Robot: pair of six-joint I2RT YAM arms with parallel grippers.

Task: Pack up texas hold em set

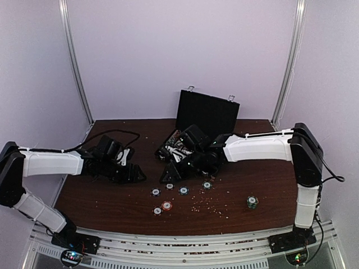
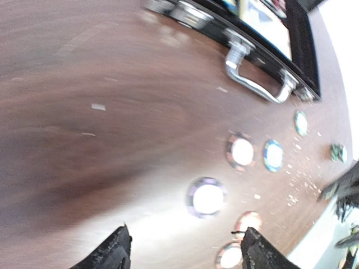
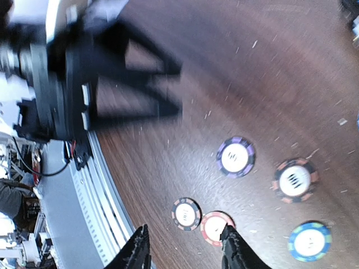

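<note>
The black case stands open at the back, its lid (image 1: 207, 112) upright; the right arm partly covers its base. Several loose poker chips lie flat in front, among them a purple one (image 3: 235, 157), an orange-and-black one (image 3: 295, 180), a blue one (image 3: 309, 241), a red one (image 3: 217, 227) and a black one (image 3: 186, 213). My left gripper (image 1: 142, 175) hovers left of the chips, open and empty. Facing it from the right, my right gripper (image 1: 167, 176) hangs just behind the nearest chips, its fingers (image 3: 145, 238) apart with nothing held.
A small chip stack (image 1: 252, 201) stands at the right of the table. Tiny pale crumbs (image 1: 205, 204) are scattered in the middle. The case's metal handle (image 2: 258, 87) juts toward the chips. Bare table lies at front left.
</note>
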